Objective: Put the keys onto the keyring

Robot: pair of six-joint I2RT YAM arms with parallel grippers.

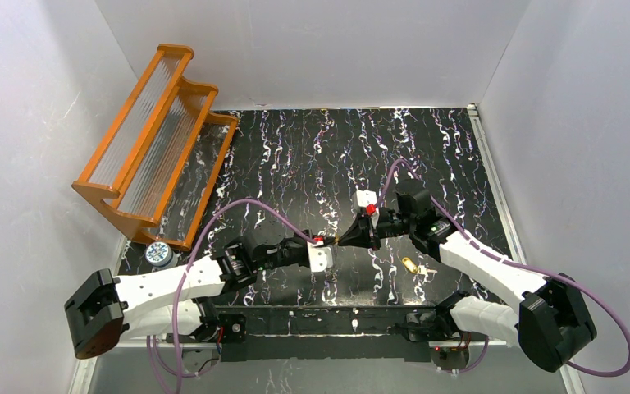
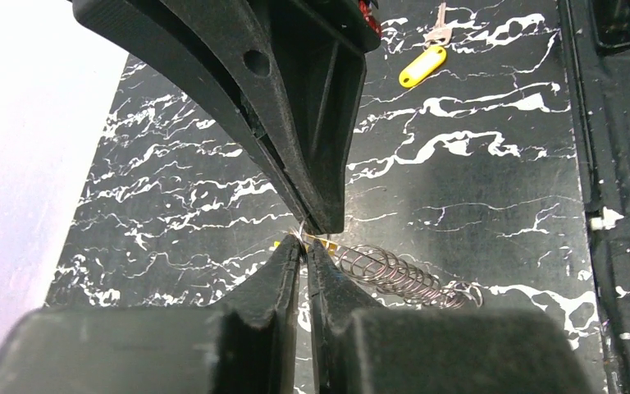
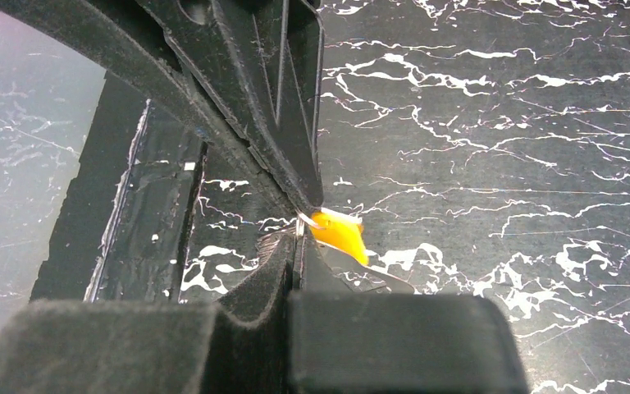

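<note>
My two grippers meet fingertip to fingertip above the table's middle. The right gripper (image 1: 341, 241) is shut on the thin metal keyring, whose wire shows at the tips in the right wrist view. Against those tips lies a yellow tag (image 3: 340, 235), with a thin metal piece beyond it, partly hidden. In the left wrist view a wire coil (image 2: 394, 275) hangs beside the tips. My left gripper has its tips at the ring with a narrow gap between the fingers; whether they grip the wire is unclear. A key (image 2: 438, 31) with a yellow tag (image 2: 422, 66) lies on the table.
A wooden shelf (image 1: 146, 148) stands at the back left. A round white-and-blue container (image 1: 160, 254) sits by its front end. Purple hoses (image 1: 205, 230) arch over both arms. The dark marbled table is clear behind the grippers.
</note>
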